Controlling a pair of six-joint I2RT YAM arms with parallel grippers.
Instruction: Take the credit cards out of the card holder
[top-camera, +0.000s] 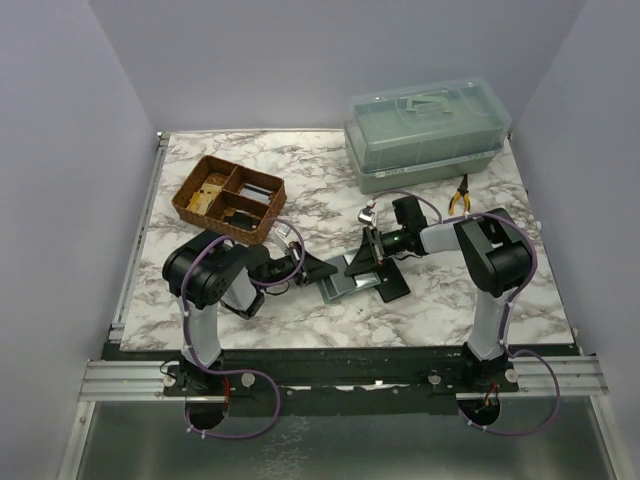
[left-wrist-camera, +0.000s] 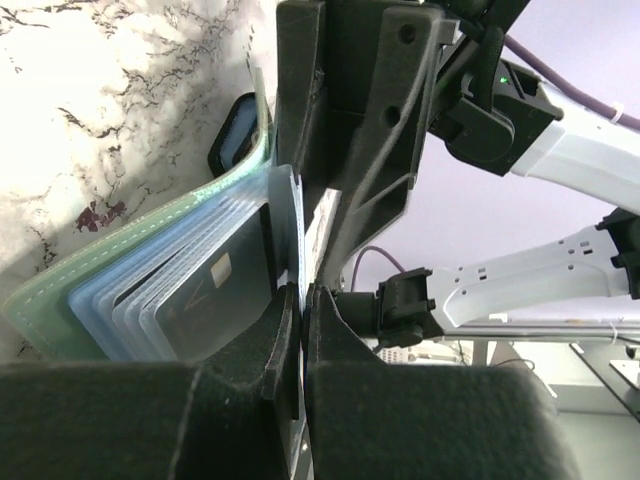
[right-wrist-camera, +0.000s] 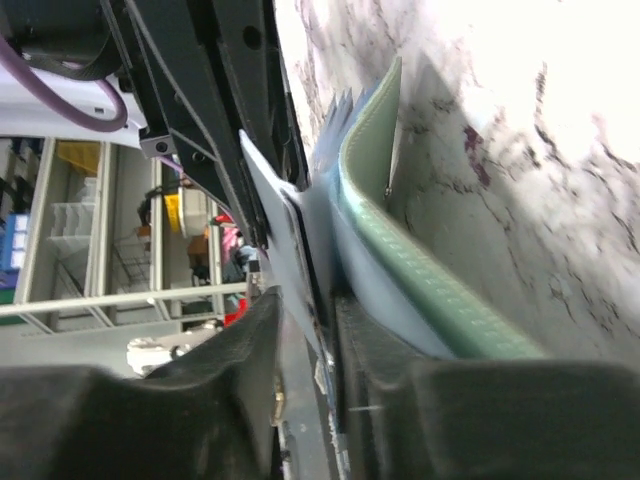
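Observation:
A light green card holder with blue translucent sleeves (left-wrist-camera: 140, 280) lies open between the two grippers at the table's front middle (top-camera: 340, 285). In the left wrist view my left gripper is shut on an edge of the sleeves, with cards visible in them. My right gripper (top-camera: 365, 262) is at the holder's other side; in the right wrist view its fingers are blurred around the upright sleeve edge, and how far apart they stand is unclear. A dark flat case (top-camera: 395, 287) lies just right of the holder.
A wicker divided basket (top-camera: 180, 200) sits at the back left, stacked clear plastic boxes (top-camera: 425, 135) at the back right, and yellow-handled pliers (top-camera: 460, 195) at the right. The back middle of the table is clear.

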